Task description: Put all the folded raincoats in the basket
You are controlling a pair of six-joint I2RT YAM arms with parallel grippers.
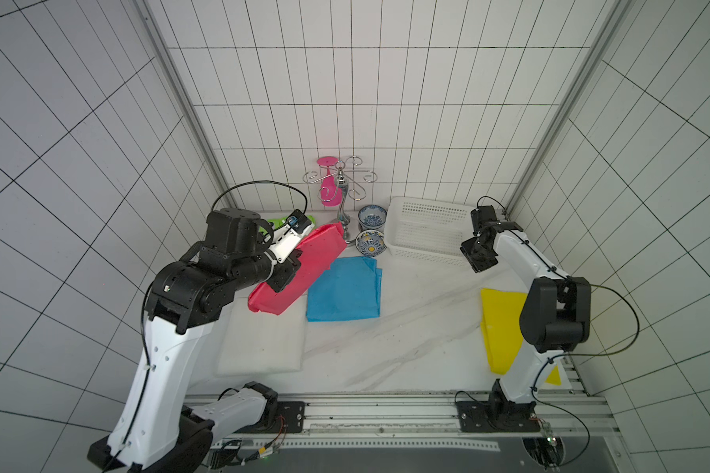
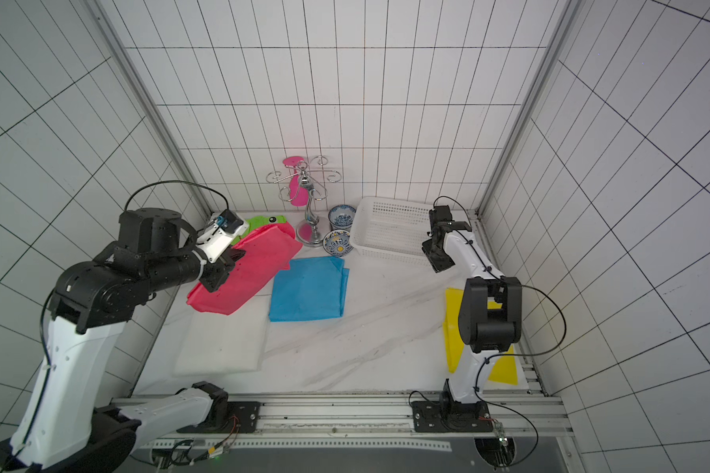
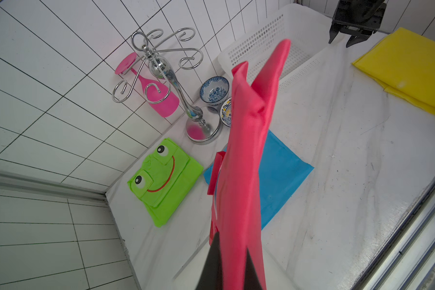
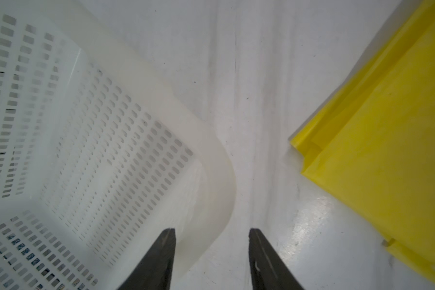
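Note:
A folded red raincoat point(image 1: 311, 264) hangs above the left side of the table, with my left gripper point(image 1: 285, 272) shut on it. In the left wrist view the raincoat point(image 3: 244, 159) rises edge-on between the dark fingers. The white perforated basket point(image 1: 418, 250) stands against the back wall, right of centre, and its floor looks empty. At its right front corner is my right gripper, its fingers apart. In the right wrist view the left finger point(image 4: 164, 253) overlaps the basket's rim point(image 4: 220, 193); whether they touch I cannot tell.
Folded blue point(image 1: 344, 287), yellow point(image 1: 501, 323), whitish point(image 1: 260, 343) and green frog-faced point(image 3: 171, 176) pieces lie on the table. A metal stand point(image 3: 169, 77) with a pink cup point(image 3: 162, 99) and two bowls point(image 1: 372, 216) sit left of the basket. The middle front is clear.

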